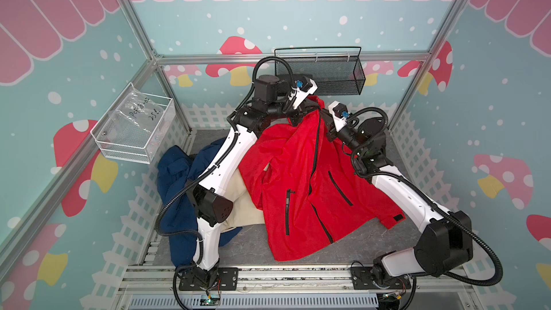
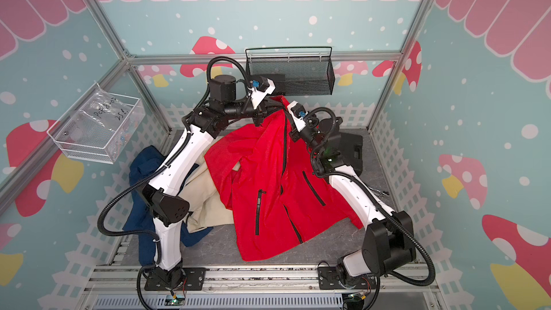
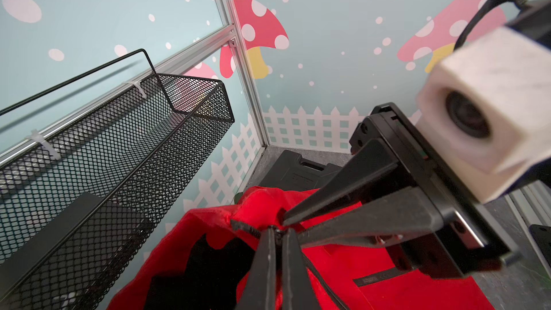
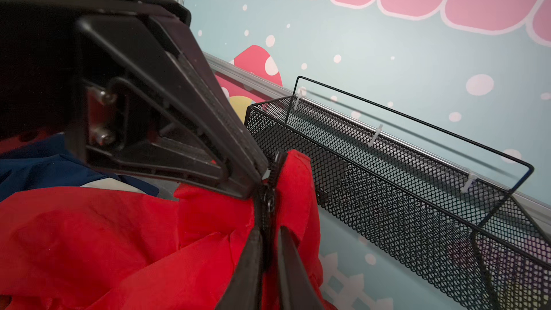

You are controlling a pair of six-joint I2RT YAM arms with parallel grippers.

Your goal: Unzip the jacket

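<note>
The red jacket [image 1: 344, 195] is spread over the table, its top end lifted toward the back. A black zipper [image 1: 316, 143] runs down its front; the zipper end [image 4: 267, 201] with a dark slider shows close up in the right wrist view. My left gripper is shut on the jacket's collar edge beside the top of the zipper. From the right comes my right gripper, part open, its fingers [image 4: 292, 264] on either side of the zipper just below the left fingertips. Whether its pads touch the slider cannot be made out.
A black mesh basket [image 1: 321, 74] hangs on the back wall close behind both grippers. Blue cloth [image 1: 175, 178] and cream cloth [image 1: 244, 201] lie left of the jacket. A white wire basket [image 1: 135, 132] hangs on the left wall; a black case [image 2: 347, 149] lies at the right.
</note>
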